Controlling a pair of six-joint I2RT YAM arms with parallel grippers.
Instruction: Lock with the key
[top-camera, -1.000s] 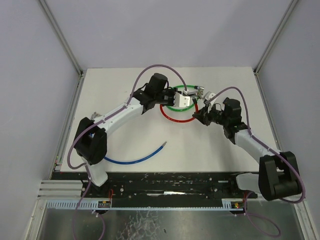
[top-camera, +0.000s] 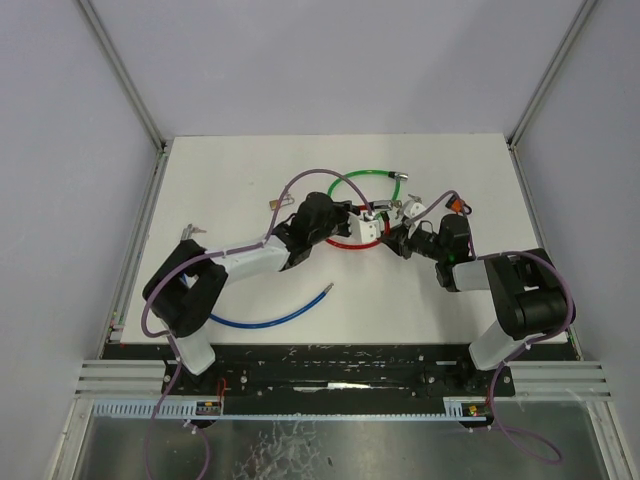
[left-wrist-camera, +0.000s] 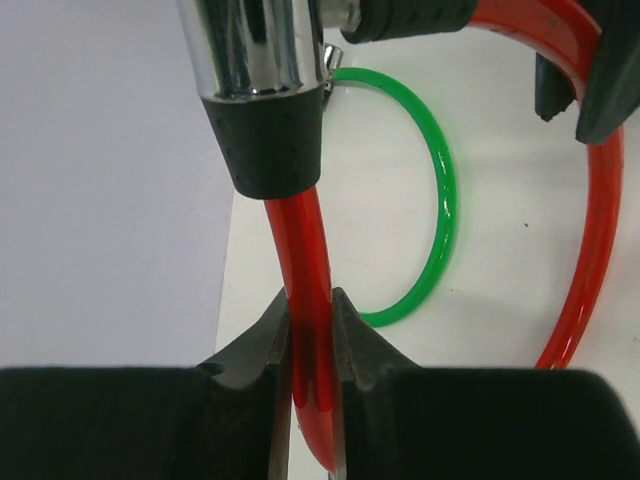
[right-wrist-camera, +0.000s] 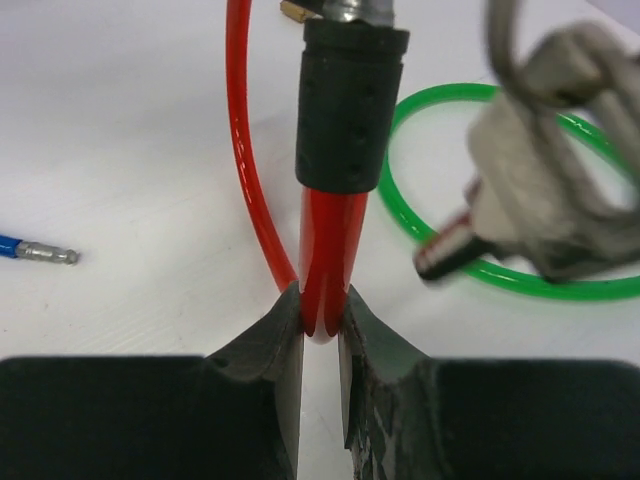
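A red cable lock with a chrome body and black sleeves is held between both grippers near the middle of the table in the top view. My left gripper is shut on the red cable lock, below its chrome body (left-wrist-camera: 255, 50). My right gripper has its fingers around another section of the red cable lock (right-wrist-camera: 328, 230), just under a black sleeve (right-wrist-camera: 345, 105); how tightly is unclear. A blurred metal part (right-wrist-camera: 540, 170) fills the right of the right wrist view. No key can be told apart in these frames.
A green hose (right-wrist-camera: 400, 200) lies looped on the table (top-camera: 260, 360) behind the red cable lock. A blue hose (top-camera: 260, 324) lies front left. An orange-and-black object (top-camera: 459, 205) and a brass piece (top-camera: 281, 199) are farther back. The table's front middle is clear.
Since one second ago, both arms have come lower in the top view, the left gripper toward the front and the right arm back from the table's front right. They have moved slightly since about a second ago.
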